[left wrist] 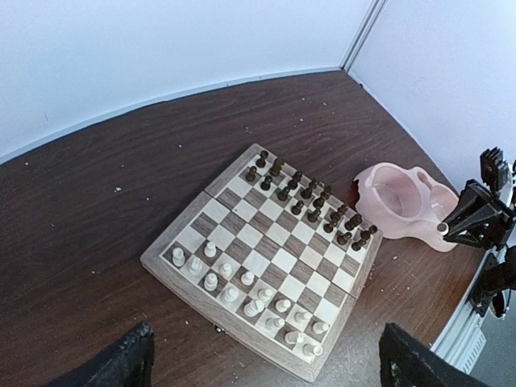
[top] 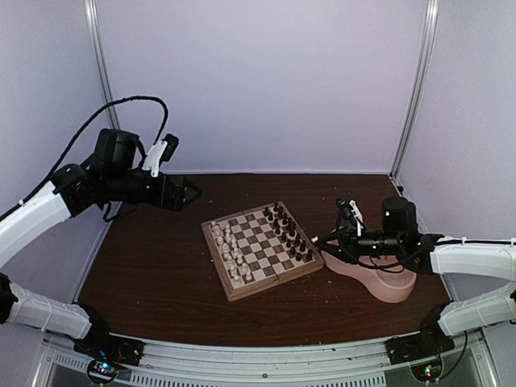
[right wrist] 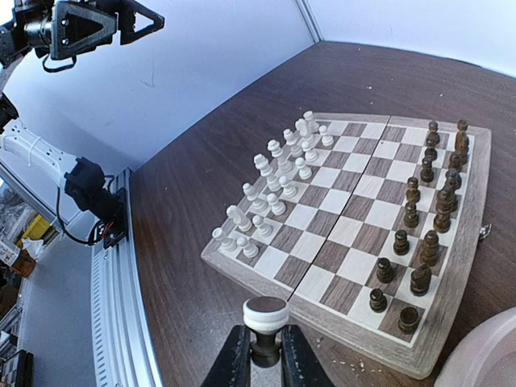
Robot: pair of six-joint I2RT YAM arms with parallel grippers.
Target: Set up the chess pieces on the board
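The chessboard (top: pixel 258 250) lies mid-table with white pieces (left wrist: pixel 254 307) along one side and dark pieces (right wrist: pixel 431 242) along the other. My right gripper is shut on a white chess piece (right wrist: pixel 266 347) with a round end facing the camera, held beside the board's near edge by the tray. My left gripper (top: pixel 185 193) stands open and raised at the upper left, away from the board, with nothing between its fingers.
A pink tray (top: pixel 379 286) with compartments sits right of the board, under my right arm. The dark table (top: pixel 153 266) is clear to the left and behind the board. Walls surround the back and sides.
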